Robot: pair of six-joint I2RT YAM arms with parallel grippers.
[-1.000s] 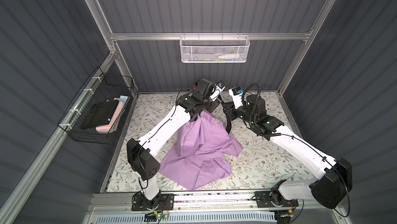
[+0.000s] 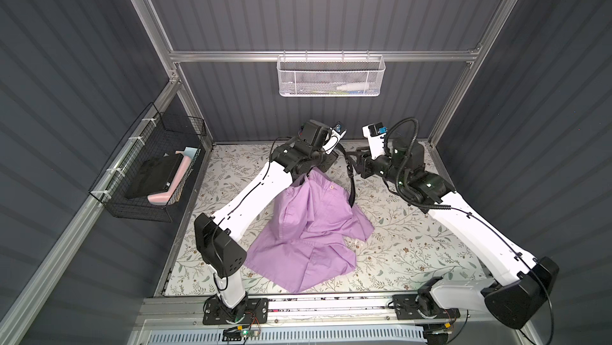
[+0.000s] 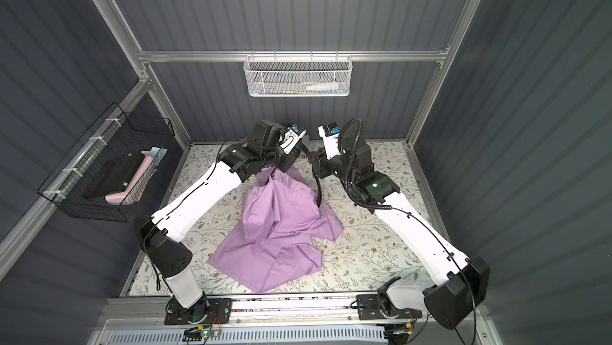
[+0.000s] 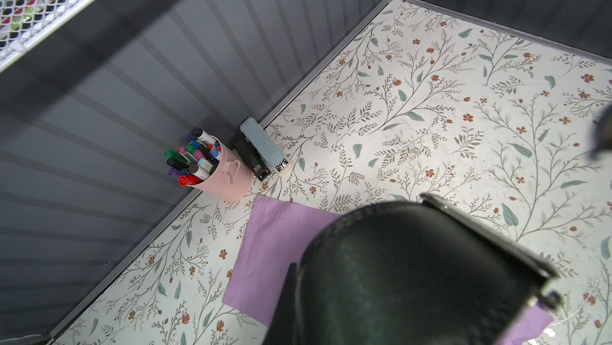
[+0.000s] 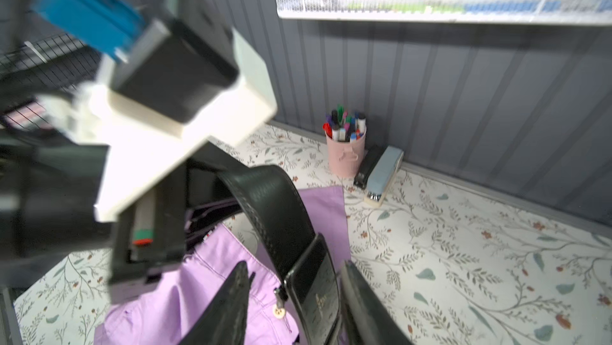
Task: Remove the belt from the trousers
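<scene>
The purple trousers (image 2: 312, 217) lie bunched on the patterned table, their waist raised beneath my left gripper (image 2: 332, 153). That gripper is shut on the black belt (image 5: 271, 208), which arches out from it in the right wrist view. The belt's metal-edged end piece (image 5: 315, 294) hangs down over the purple cloth. My right gripper stands open, its fingers short of that hanging part. Close up, the belt (image 4: 414, 275) fills the lower middle of the left wrist view and hides the left fingertips.
A pink pen cup (image 5: 346, 153) and a stapler (image 5: 383, 176) stand by the back wall. A white mesh basket (image 2: 331, 80) hangs above them, and a black wire basket (image 2: 137, 179) is on the left wall. Table space at the right is free.
My right gripper has drawn back to the right and slightly up, away from the belt, which hangs straighter. The left arm and the trousers have hardly moved.
</scene>
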